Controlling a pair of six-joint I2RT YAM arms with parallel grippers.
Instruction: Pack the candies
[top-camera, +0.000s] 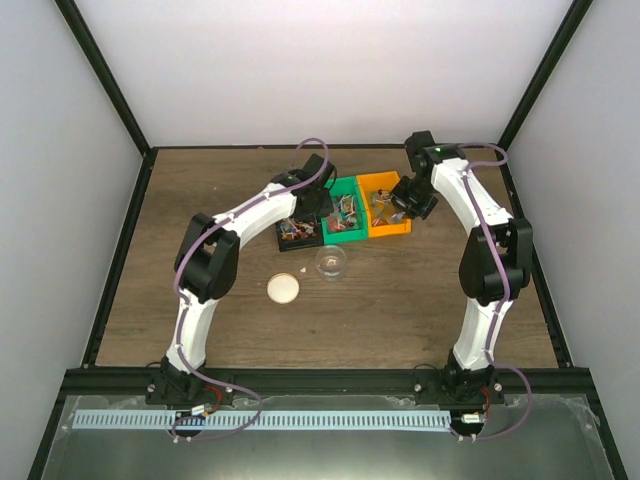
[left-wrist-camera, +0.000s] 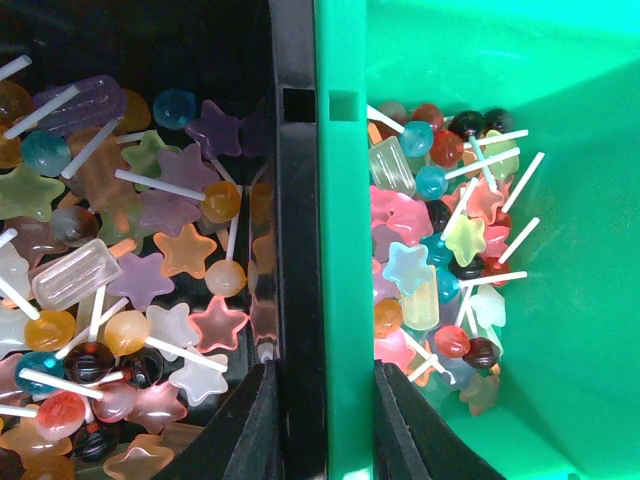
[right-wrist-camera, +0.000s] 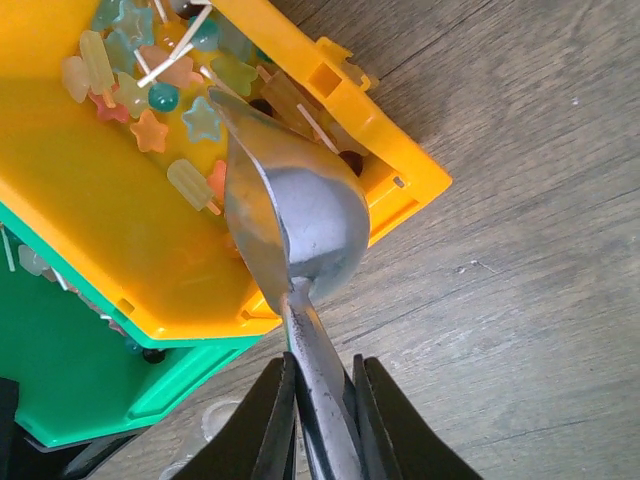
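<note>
Three joined bins stand at the back: a black bin (top-camera: 283, 245), a green bin (top-camera: 345, 237) and a yellow bin (top-camera: 390, 230). My left gripper is shut on the touching walls of the black and green bins. In the right wrist view, a metal scoop (right-wrist-camera: 310, 225) has its handle in my right gripper, which is shut on it. The scoop's bowl reaches into the yellow bin over candies (right-wrist-camera: 190, 185) at its end. Mixed star and ball candies (left-wrist-camera: 160, 270) fill the black bin; others lie in the green one. Whether the bowl holds candy is hidden.
A clear round jar (top-camera: 331, 263) stands in front of the green bin, with a pale round lid (top-camera: 283, 288) to its left. A small light piece (top-camera: 303, 269) lies between. The wooden table is free in front and to the right.
</note>
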